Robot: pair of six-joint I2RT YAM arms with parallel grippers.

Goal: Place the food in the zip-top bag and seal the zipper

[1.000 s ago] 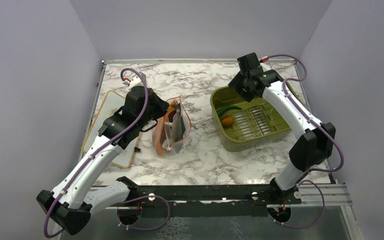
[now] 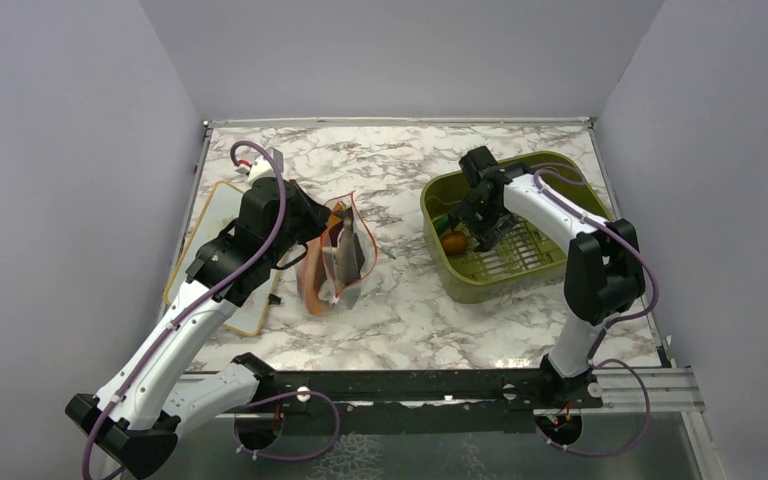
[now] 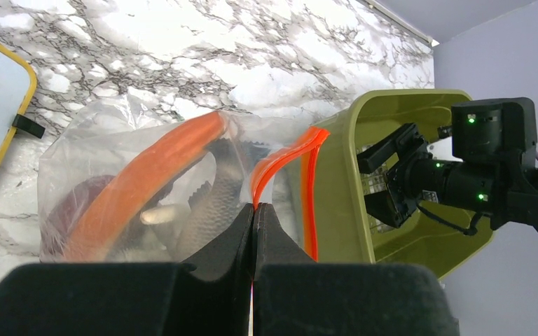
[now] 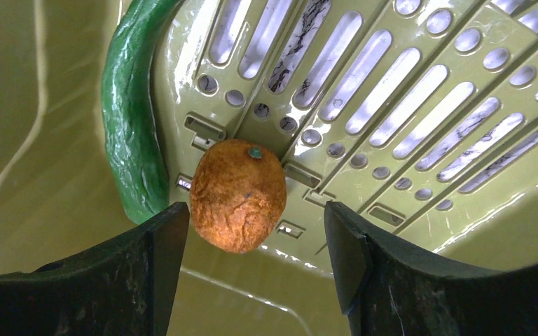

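The clear zip bag [image 3: 122,133] stands on the table with its orange-rimmed mouth [image 3: 311,203] open. Inside it are a long orange item [image 3: 147,175], a scaly grey fish [image 3: 217,192] and a dark purplish item [image 3: 77,203]. In the left wrist view, my left gripper is shut on the bag's rim, with the orange strip running between its fingertips. My right gripper is open inside the green basket [image 2: 482,293], above a round orange-brown fruit [image 4: 238,189] that lies between the fingers in view, untouched. Beside the fruit lies a curved green pepper [image 4: 133,119].
A white board with a yellow edge [image 2: 248,318] lies on the left under my left arm. The basket's walls [image 4: 14,161] rise close around the right gripper. Bare marbled tabletop [image 2: 400,330] lies between bag and basket at the front.
My right gripper has come down and toward the front into the basket, over the fruit. The left gripper has shifted slightly left, and the bag's mouth has moved a little with it.
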